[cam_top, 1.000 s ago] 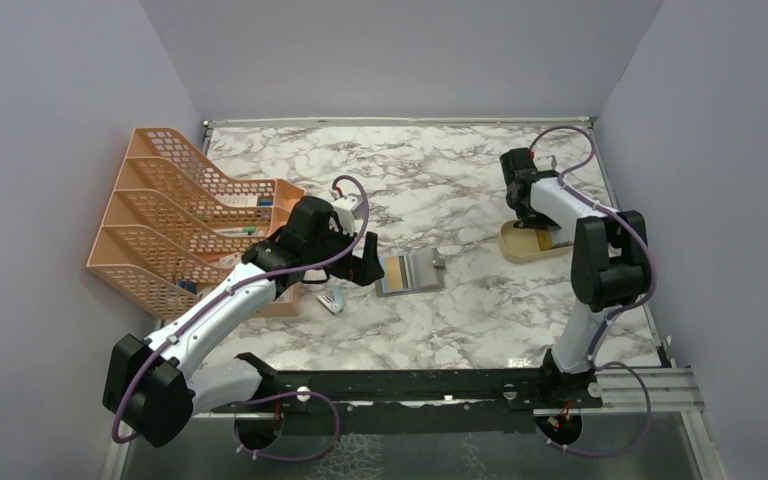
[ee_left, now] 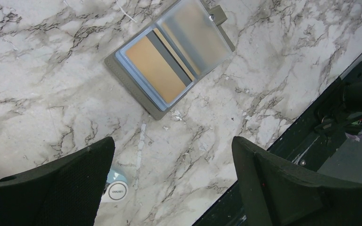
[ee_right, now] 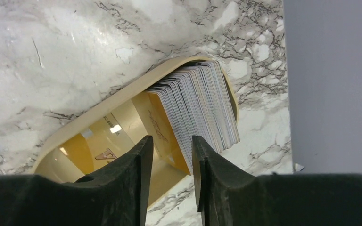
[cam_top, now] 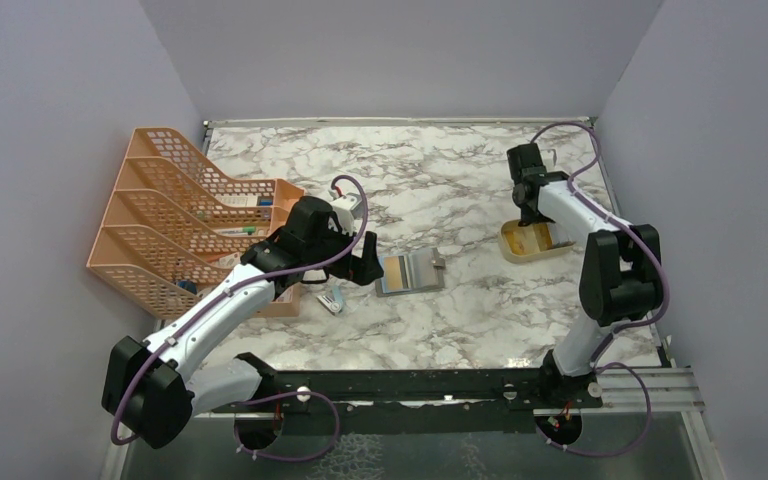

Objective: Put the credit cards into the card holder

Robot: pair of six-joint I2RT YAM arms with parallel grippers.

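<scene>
A tan oval box [ee_right: 94, 111] holds a tight row of white-edged cards [ee_right: 198, 103] leaning at one end. A gold card [ee_right: 166, 129] stands at the front of that row, and the rest of the box floor shows gold and cream surfaces. Over the box, my right gripper is partly open, its fingers straddling the lower front of the row without visibly gripping a card. The card holder [ee_left: 158, 68] lies unfolded on the table, with a tan card in its blue-edged side and a clear sleeve opposite. Above the table beside it, my left gripper is wide open and empty.
A stapler-like blue and white item [cam_top: 331, 300] lies left of the holder. An orange tiered rack [cam_top: 190, 225] with stationery fills the left side. Grey walls border the table, one close to the right arm. The marble between holder and box is clear.
My right gripper has shifted slightly to the right over the box, and more of the cards shows from above. The left arm and the holder have stayed still.
</scene>
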